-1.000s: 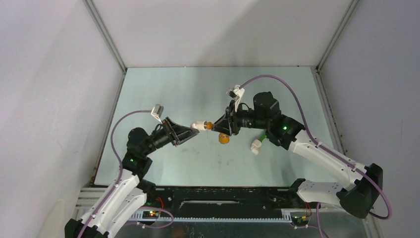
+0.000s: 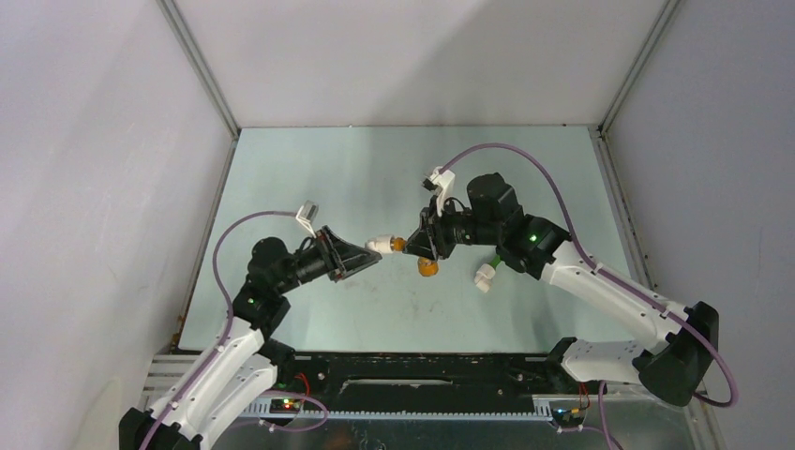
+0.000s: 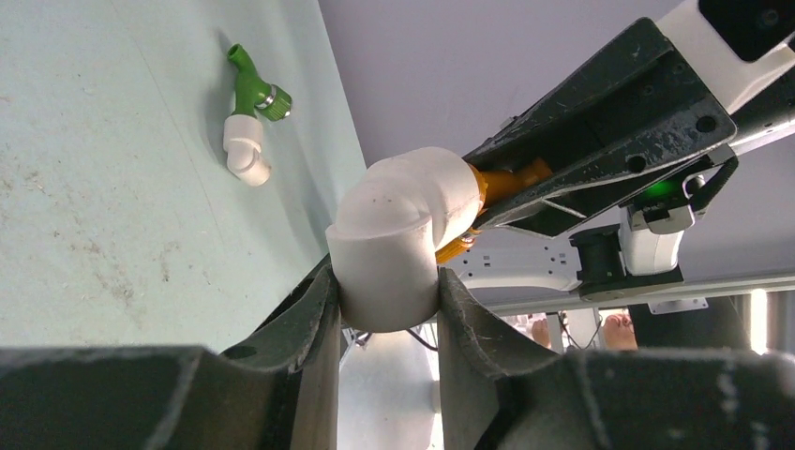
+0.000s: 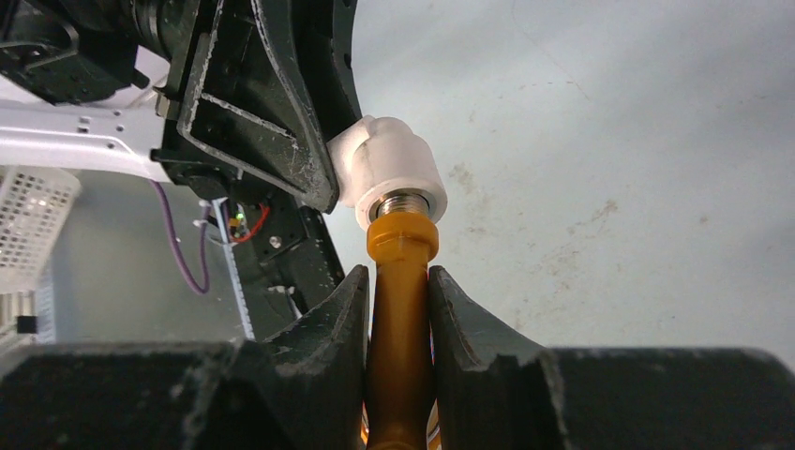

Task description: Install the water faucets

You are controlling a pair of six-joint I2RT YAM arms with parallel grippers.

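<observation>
My right gripper is shut on an orange faucet body [image 4: 401,366], which hangs between the fingers. A white elbow fitting [image 4: 394,169] sits on its end, with a metal thread showing between the two. My left gripper has its fingertips either side of the white elbow [image 3: 394,234]; the left wrist view shows them against its sides. In the top view the orange faucet's knob [image 2: 427,266] hangs below the right gripper [image 2: 412,242].
A green faucet [image 3: 253,89] with a white elbow [image 3: 246,159] lies on the pale board [image 2: 328,169] to the right of centre, under the right arm. Walls border the board; its back and middle are mostly clear.
Both grippers have shifted slightly over the last second, a little toward the front and right in the top view, with the faucet and white elbow moving along with them.
</observation>
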